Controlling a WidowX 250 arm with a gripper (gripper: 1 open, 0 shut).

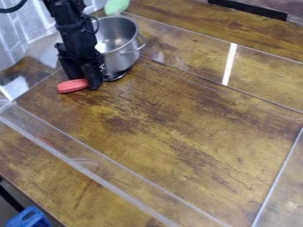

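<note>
My black gripper (90, 73) is low at the upper left, just in front of the steel pot (117, 40), with its fingertips at a red oblong object (73, 85) on the wooden table. The dark fingers overlap the object's right end, and whether they are shut on it cannot be told. The pot stands upright behind the gripper, partly hidden by the arm.
A pale green object (116, 5) is at the top edge. Clear plastic strips border the wooden table (178, 133), whose middle and right are free. A blue item (27, 218) lies at the bottom left corner.
</note>
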